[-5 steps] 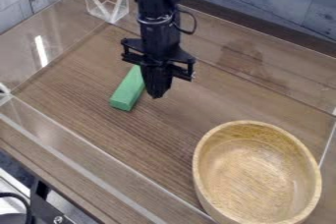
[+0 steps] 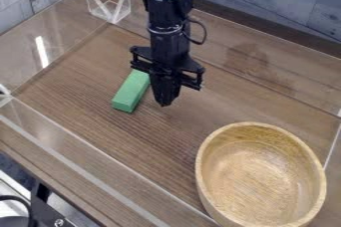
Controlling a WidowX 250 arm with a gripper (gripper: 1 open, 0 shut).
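The black robot gripper [image 2: 166,77] hangs low over the middle of the wooden table, its lower end just right of and above a green rectangular block [image 2: 131,93] lying on the surface. The dark fingertips blend into the arm, and I cannot tell whether they are open or shut. A large tan round bowl [image 2: 260,176] rests at the lower right, apart from both.
Bare wood [image 2: 94,141] fills the lower left and the right middle. Clear plastic pieces stand at the left edge and the back left. A dark cable lies at the bottom left corner, and low walls border the back.
Over the last second the gripper has shifted slightly right and its shape has turned a little. The green block and bowl have stayed where they were.
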